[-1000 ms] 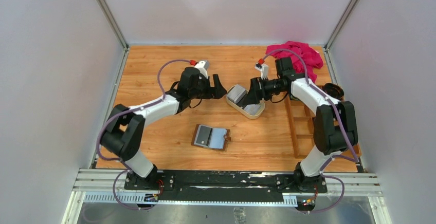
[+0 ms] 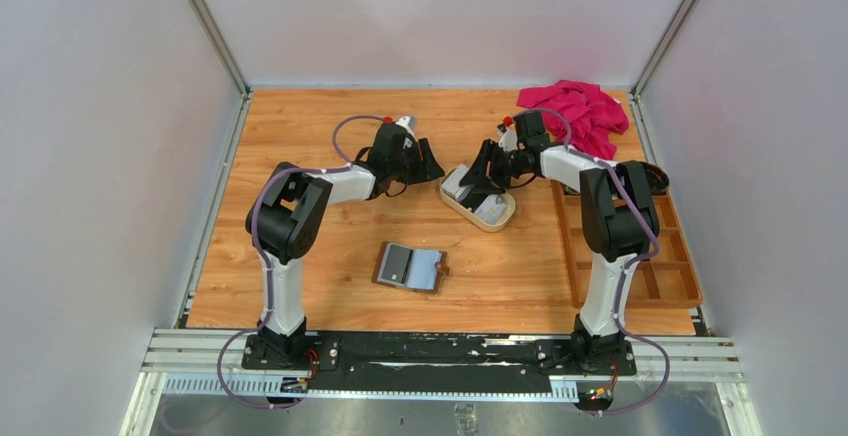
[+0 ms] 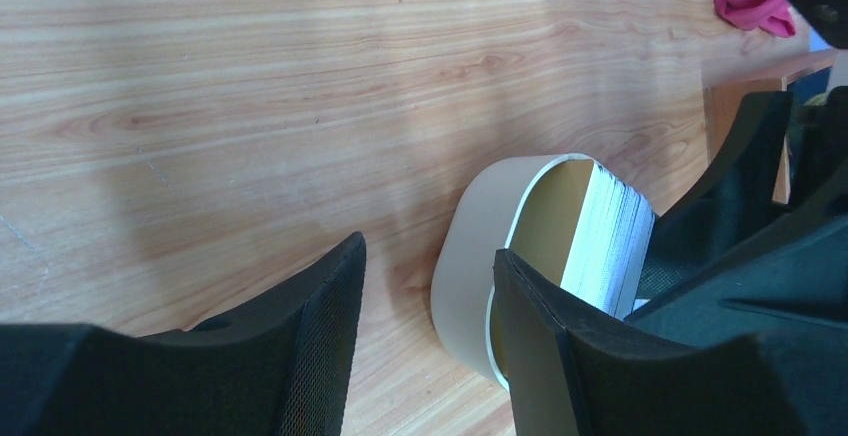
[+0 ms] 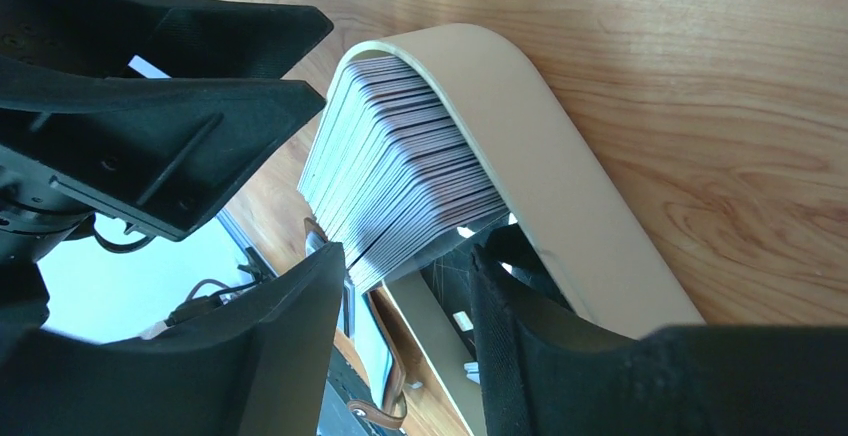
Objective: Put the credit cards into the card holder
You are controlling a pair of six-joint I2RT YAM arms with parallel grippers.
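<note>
A cream oval tray (image 2: 492, 222) of stacked cards (image 4: 398, 166) stands at table centre. My right gripper (image 2: 485, 166) is over it, fingers part open and reaching in beside the stack in the right wrist view. My left gripper hangs left of the tray, its fingers apart; nothing is clearly visible between them but table and tray wall. The leather card holder (image 2: 423, 269), with grey and light-blue sleeves, lies open toward the front.
A wooden compartment tray (image 2: 676, 276) fills the right side, with a pink cloth (image 2: 570, 106) behind it. The table's left half is clear except for the card holder toward the front.
Both arms have shifted; my right gripper has moved back over the card tray, and my left gripper has moved slightly, staying beside it.
</note>
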